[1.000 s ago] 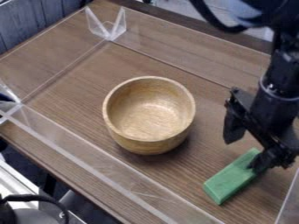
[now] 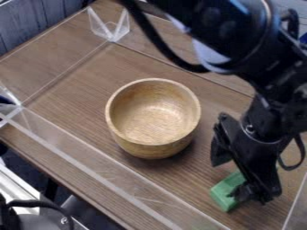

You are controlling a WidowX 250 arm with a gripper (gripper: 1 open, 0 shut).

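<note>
A green rectangular object (image 2: 225, 193) lies on the wooden table at the lower right, partly covered by my black gripper (image 2: 246, 171). The gripper is lowered over it with its fingers open, the tips close around or above the object; whether they touch it cannot be made out. A round wooden bowl (image 2: 153, 117) stands left of the gripper, apart from it.
The wooden table (image 2: 78, 90) has free room left of and behind the bowl. Clear plastic brackets stand at the back left and left edge. A black cable lies at the lower left corner.
My gripper has come forward and down, toward the viewer, over the green object, hiding more of it. The bowl has not moved.
</note>
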